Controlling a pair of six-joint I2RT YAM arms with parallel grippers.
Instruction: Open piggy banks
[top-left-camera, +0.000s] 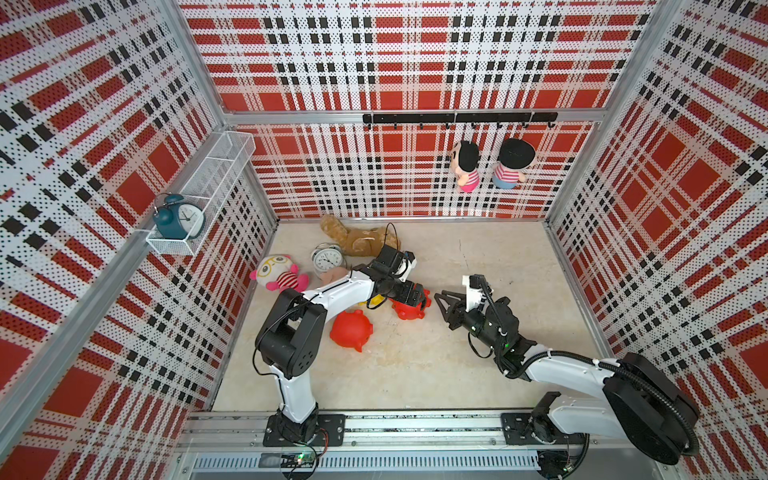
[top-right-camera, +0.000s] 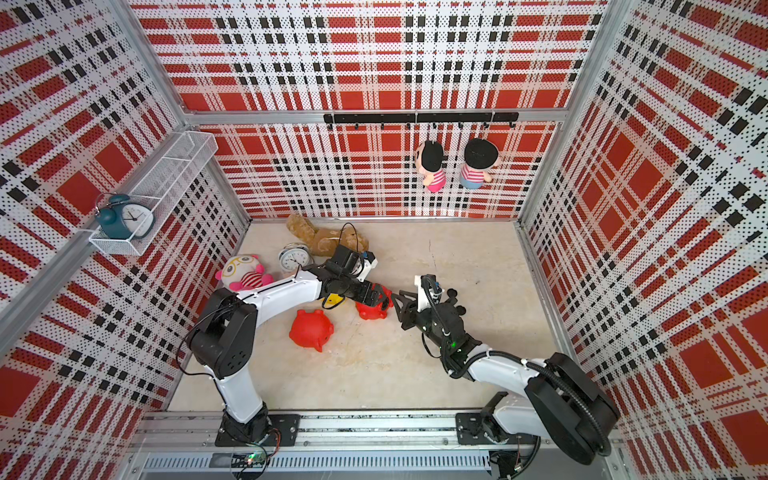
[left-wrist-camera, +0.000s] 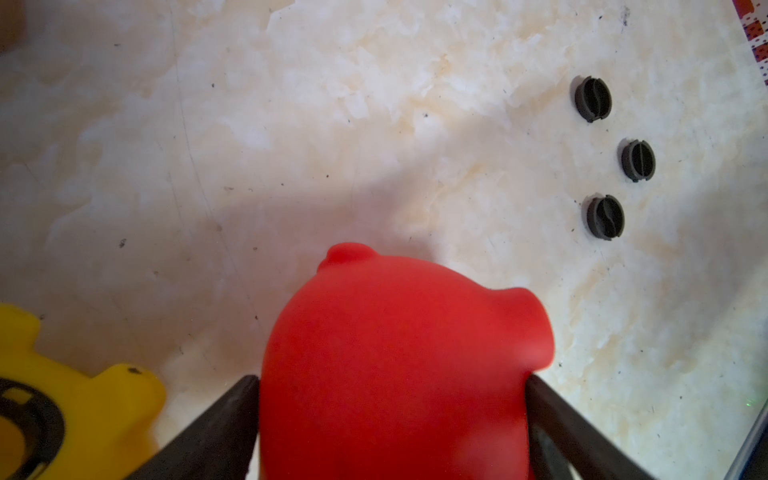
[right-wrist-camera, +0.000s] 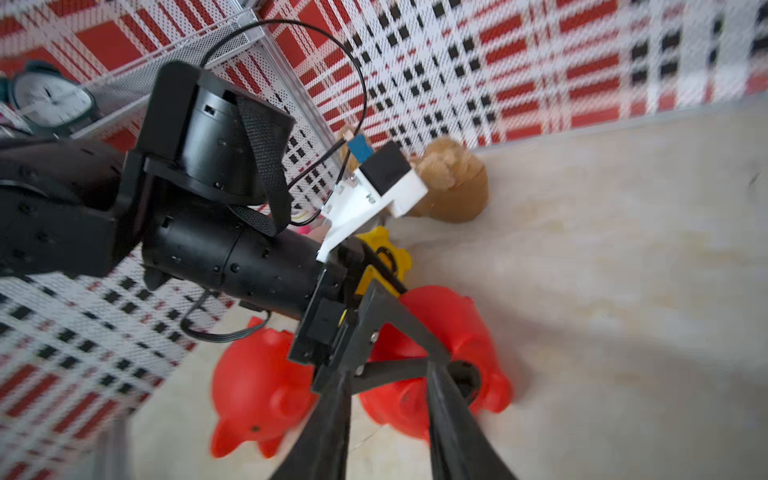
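Note:
A red piggy bank (top-left-camera: 409, 310) sits mid-table, with a dark opening visible on it in the right wrist view. My left gripper is open over it, fingers at either side of its body. My right gripper is a little to its right, part open, with nothing seen between its fingers. A second red piggy bank (top-left-camera: 351, 329) lies to the left. Three small black plugs (left-wrist-camera: 593, 98) lie on the table to the right.
A yellow piggy bank (left-wrist-camera: 88, 408), a clock (top-left-camera: 327, 257), a pink plush (top-left-camera: 279, 273) and a brown plush (top-left-camera: 352, 237) crowd the back left. The back right of the table is clear.

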